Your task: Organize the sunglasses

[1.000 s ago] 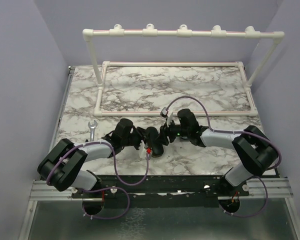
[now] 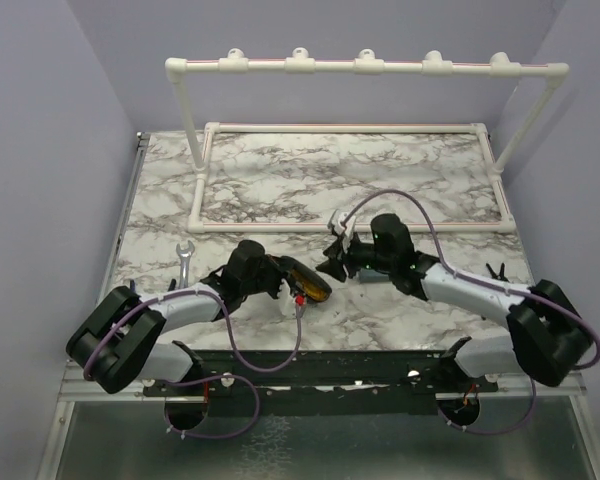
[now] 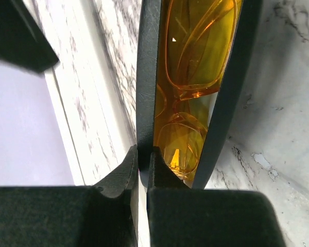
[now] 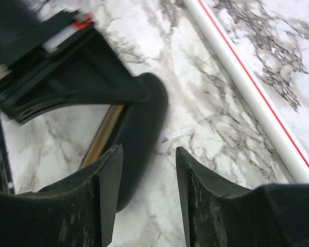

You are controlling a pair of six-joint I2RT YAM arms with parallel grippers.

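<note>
A dark open glasses case (image 2: 310, 280) hangs from my left gripper at the front centre, with yellow-orange sunglasses (image 3: 183, 144) inside. My left gripper is shut at the case's near end, on its dark rim in the left wrist view; the rim is between the fingers. My right gripper stands open to the right of and above the case, with nothing held. In the right wrist view the case's dark outer side shows below the left gripper's body.
A white pipe frame (image 2: 350, 225) spans the back of the marble table. A wrench (image 2: 185, 260) lies at the left. A grey-blue block (image 2: 375, 278) sits partly hidden under the right arm, and small dark items lie at the right edge.
My right gripper has moved away from the case to the right. The case now appears more tilted, the yellow-orange sunglasses showing in the top view, and my left arm has shifted slightly.
</note>
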